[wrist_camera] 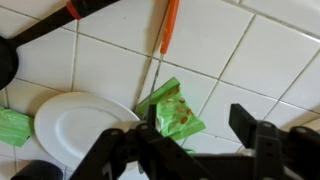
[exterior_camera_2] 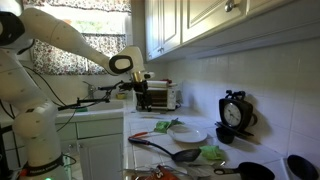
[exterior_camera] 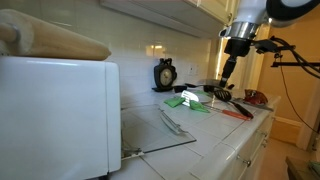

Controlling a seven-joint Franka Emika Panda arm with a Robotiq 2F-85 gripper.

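Observation:
My gripper stands open in the wrist view, with a wide gap between its dark fingers. Below it on the tiles lies a crumpled green piece (wrist_camera: 176, 110), partly covered by the gripper. A white plate (wrist_camera: 75, 128) is to the left, and a thin utensil with an orange handle (wrist_camera: 168, 28) points toward the green piece. From the side, the gripper (exterior_camera: 226, 80) appears over the far end of the counter; exterior view 2 shows the gripper (exterior_camera_2: 144, 102) raised above the countertop. No object shows in its grasp.
Dark pans (exterior_camera_2: 246, 171) and a ladle (exterior_camera_2: 184, 155) crowd the counter near the plate (exterior_camera_2: 187, 134). A black clock-like stand (exterior_camera_2: 236, 110) is by the wall. The white box (exterior_camera: 55, 115) borders a clearer stretch of tiles (exterior_camera: 205, 148).

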